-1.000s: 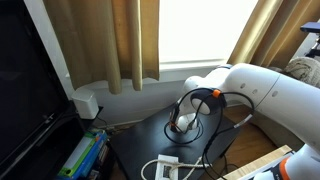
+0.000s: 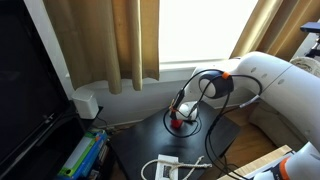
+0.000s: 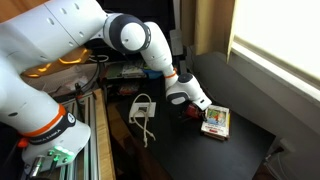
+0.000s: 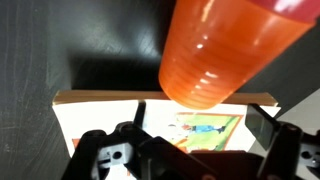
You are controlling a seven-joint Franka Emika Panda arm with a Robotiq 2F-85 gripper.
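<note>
In the wrist view, a shiny orange cup-like object [image 4: 222, 50], redder toward its upper right, lies just beyond my gripper. Its near end reaches toward the gap between the open fingers. Under and behind it is a flat box or book [image 4: 90, 115] with a coloured picture, partly covered by the fingers. In exterior view 2 the book [image 3: 216, 122] rests on the dark table beside my gripper [image 3: 203, 101], and a bit of red [image 3: 192, 113] shows below the hand. The red object [image 2: 177, 123] also shows by the hand in exterior view 1. Contact cannot be made out.
A white power strip [image 2: 166, 168] with a looping cable lies on the table's near part. Colourful boxes [image 2: 82, 153] stand at the left, below a white device [image 2: 87, 105]. Bare dark tabletop [image 3: 235, 155] extends past the book.
The hand and arm have shifted and turned slightly, and the cable loop along the arm has changed shape. The red object now shows by the hand, where it was barely visible before.
</note>
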